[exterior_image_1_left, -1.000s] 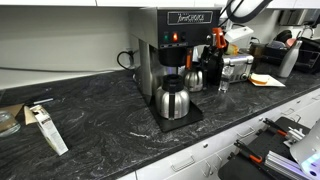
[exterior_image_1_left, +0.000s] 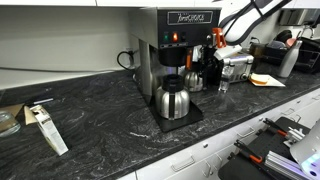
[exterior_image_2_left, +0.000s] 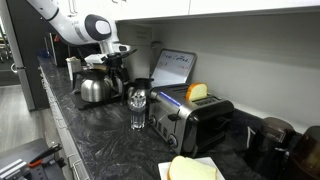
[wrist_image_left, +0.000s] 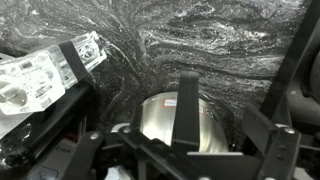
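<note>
A steel carafe (wrist_image_left: 155, 118) with an upright black handle (wrist_image_left: 187, 105) lies below my gripper in the wrist view. My fingers stand apart on either side of the handle; my gripper is open, and I cannot tell whether either finger touches it. This carafe (exterior_image_1_left: 193, 80) stands right of the coffee maker (exterior_image_1_left: 180, 50) in exterior view 1, and on the far counter at left in exterior view 2. A second steel carafe (exterior_image_1_left: 172, 102) sits on the coffee maker's black tray.
A clear bottle (exterior_image_2_left: 138, 110) stands close to the gripper, beside a steel toaster (exterior_image_2_left: 190, 125) holding bread (exterior_image_2_left: 197, 92). Bread slices (exterior_image_2_left: 190, 170) lie on a napkin. A white carton (exterior_image_1_left: 50, 130) stands at the far left; the counter (exterior_image_1_left: 100, 100) between it and the coffee maker is bare.
Over the last second the arm has tilted and come down toward the carafe beside the coffee maker. Both carafes, the bottle and the toaster look unmoved.
</note>
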